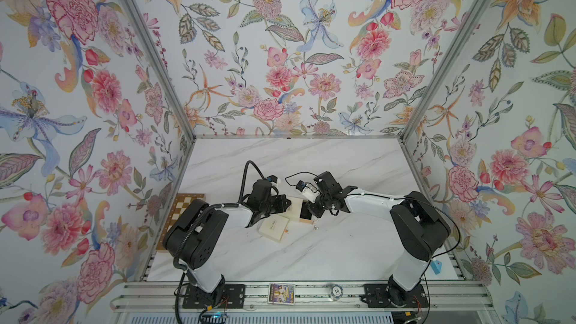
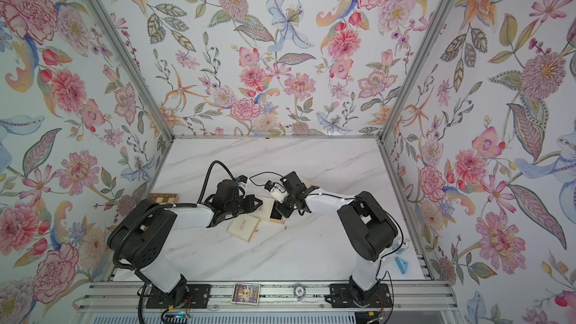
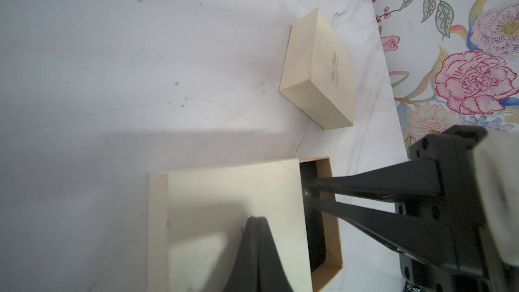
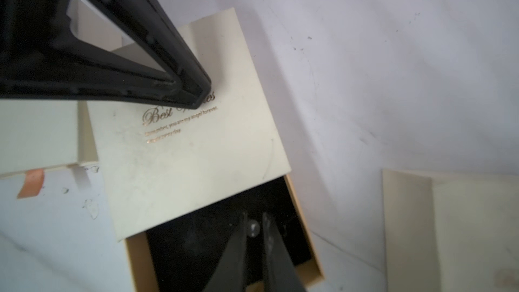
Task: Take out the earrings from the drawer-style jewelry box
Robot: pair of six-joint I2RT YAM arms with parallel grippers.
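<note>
The cream jewelry box [image 4: 189, 167], lettered on its lid, lies mid-table with its black-lined drawer [image 4: 189, 259] partly out on the right. My left gripper is shut, tips at the box top, nothing seen between its fingers. My right gripper reaches down into the drawer, fingertips slightly apart around a small pale round object [image 4: 253, 229], probably an earring; whether it is held I cannot tell.
A second cream box [image 1: 273, 228] lies in front left of the jewelry box; another [image 3: 316, 67] stands behind. A checkered board [image 1: 180, 210] is at the far left. Table space is otherwise clear at right and rear.
</note>
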